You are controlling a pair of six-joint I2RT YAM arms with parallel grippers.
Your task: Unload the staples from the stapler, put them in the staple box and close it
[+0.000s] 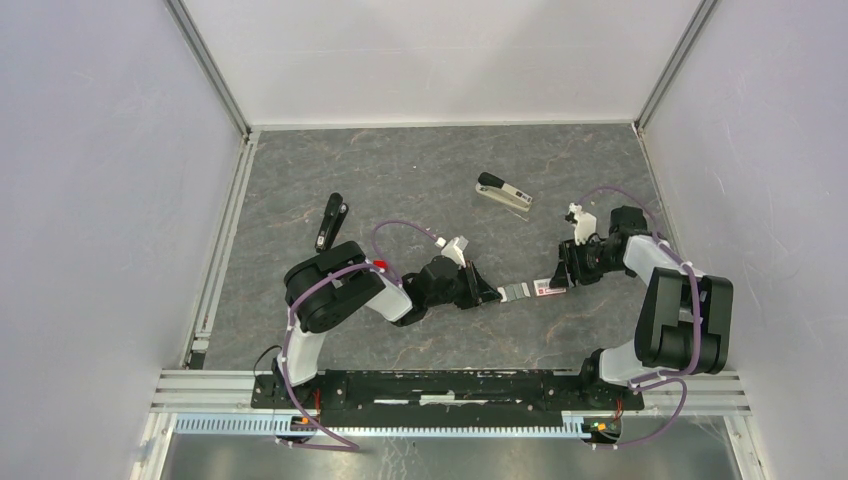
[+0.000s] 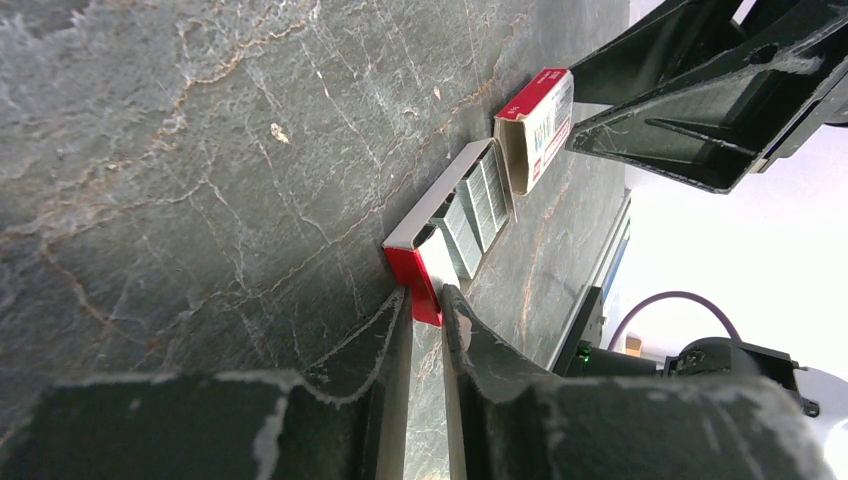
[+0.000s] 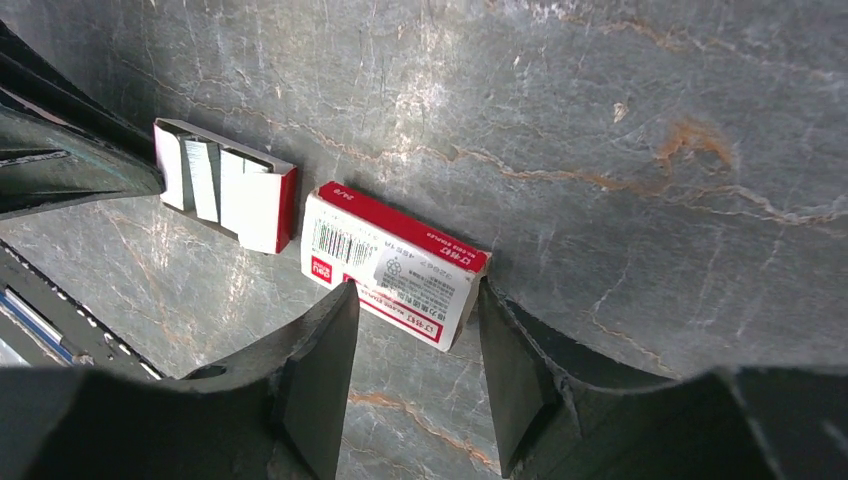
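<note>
A small staple-box tray (image 2: pixel 445 185) with grey staple strips (image 2: pixel 470 215) in it lies on the table. My left gripper is shut on its near red-and-white end. At the tray's other end is the white-and-red box sleeve (image 3: pixel 390 265), pulled clear of it with a narrow gap. My right gripper is part open at the sleeve; one fingertip overlaps its face and the other sits by its right end. Whether they touch it is hard to tell. Farther back, a stapler (image 1: pixel 505 192) with a black-capped top rests on the table.
A second black stapler-like object (image 1: pixel 331 222) lies at the left. Something small and red (image 1: pixel 380 265) shows beside the left arm. Bare grey table (image 1: pixel 400 170) stretches across the back and middle.
</note>
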